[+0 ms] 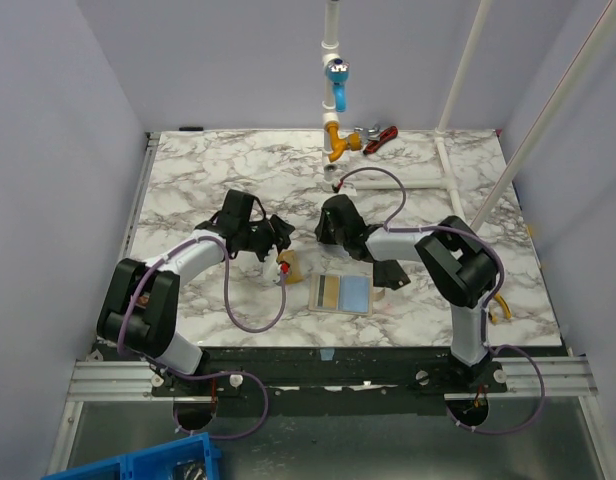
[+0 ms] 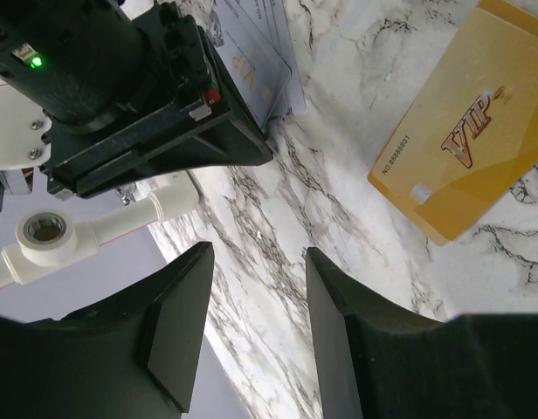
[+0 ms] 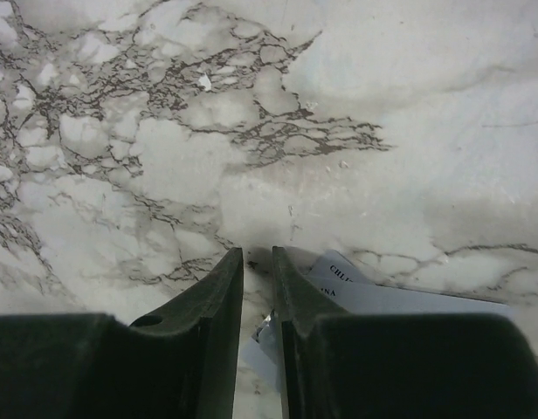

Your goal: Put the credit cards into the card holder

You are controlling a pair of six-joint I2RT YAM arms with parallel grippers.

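The card holder (image 1: 340,293), with tan and blue slots, lies at the table's front centre. Gold VIP cards (image 2: 465,131) lie beside my left gripper, which stands open and empty above the marble. Silver cards (image 2: 251,61) lie under the right gripper's body in the left wrist view. In the right wrist view, my right gripper has its fingertips a small gap apart over silver cards (image 3: 391,301); whether anything is between them I cannot tell. Dark cards (image 1: 390,273) lie right of the holder.
White pipes (image 1: 408,184) with a yellow tap (image 1: 343,142) and tools stand at the back. Yellow-handled pliers (image 1: 503,308) lie at the front right. The table's left part is fairly clear.
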